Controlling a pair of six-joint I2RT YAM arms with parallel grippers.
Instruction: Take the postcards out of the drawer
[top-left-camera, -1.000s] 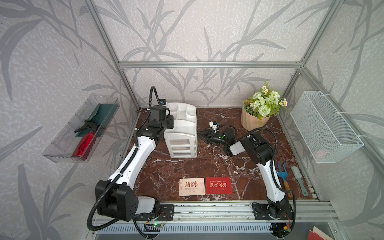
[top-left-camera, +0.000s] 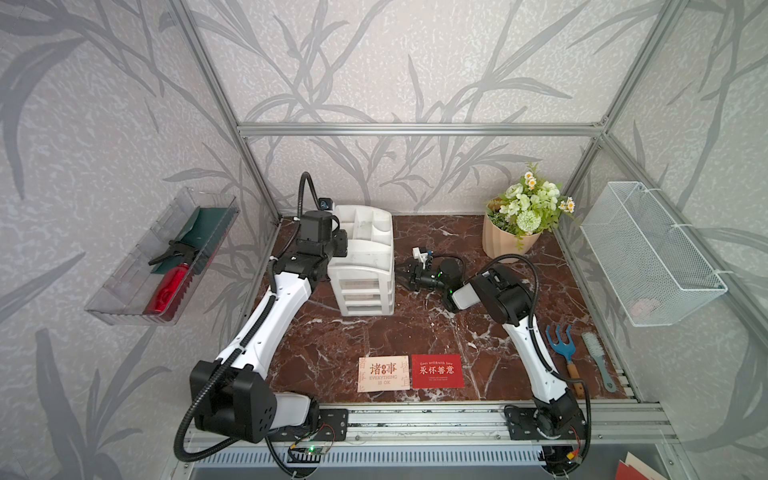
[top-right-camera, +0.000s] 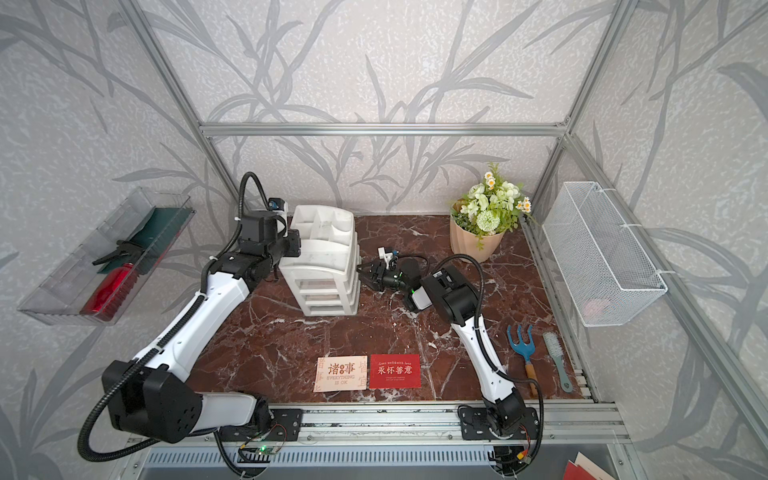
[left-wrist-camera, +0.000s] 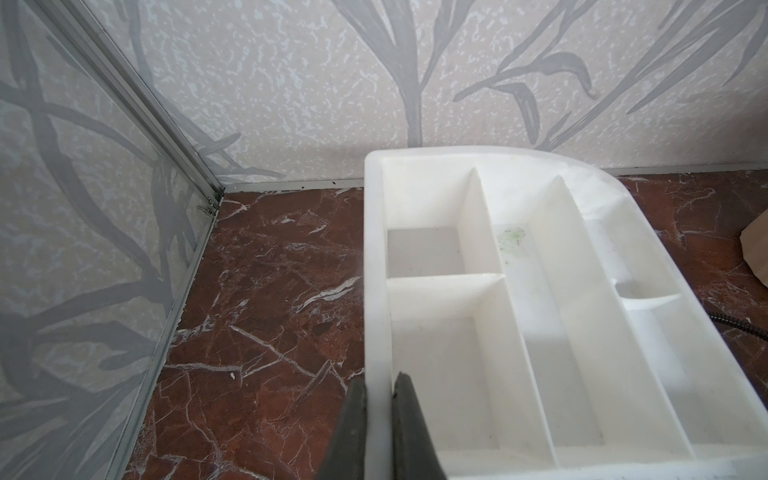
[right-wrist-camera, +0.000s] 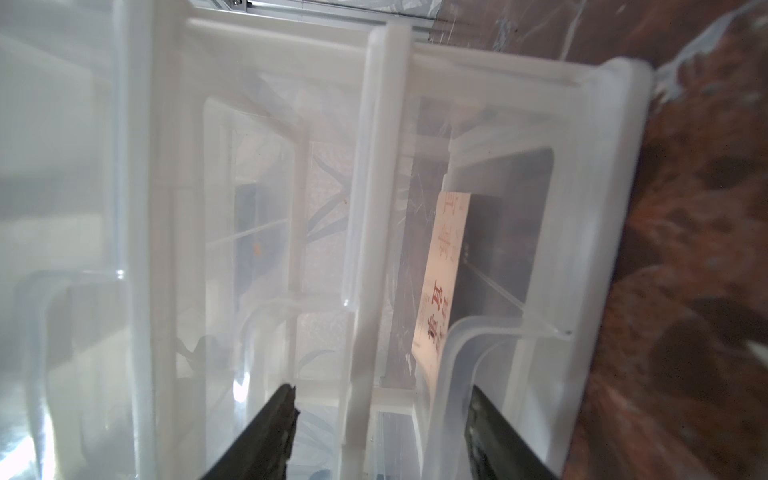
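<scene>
A white drawer unit (top-left-camera: 361, 272) stands left of centre, with an open-topped tray of compartments. My left gripper is shut on the tray's left rim (left-wrist-camera: 376, 264). Inside a clear drawer (right-wrist-camera: 512, 192), the bottom one in the right wrist view, a cream postcard (right-wrist-camera: 442, 272) with red writing leans on its edge. My right gripper is open in front of the drawers, its fingers apart with a white divider and the drawer's handle (right-wrist-camera: 480, 328) between or just beyond them. Whether they touch the handle, I cannot tell.
A cream postcard (top-left-camera: 383, 373) and a red one (top-left-camera: 437, 371) lie flat at the table's front. Flowerpot (top-left-camera: 509, 237), blue fork (top-left-camera: 562, 344) and brush (top-left-camera: 596, 356) stand or lie to the right. Bare tabletop separates the unit from the cards.
My right gripper has crept left and slightly toward the front, closer to the drawer unit. The left arm and the unit have not moved.
</scene>
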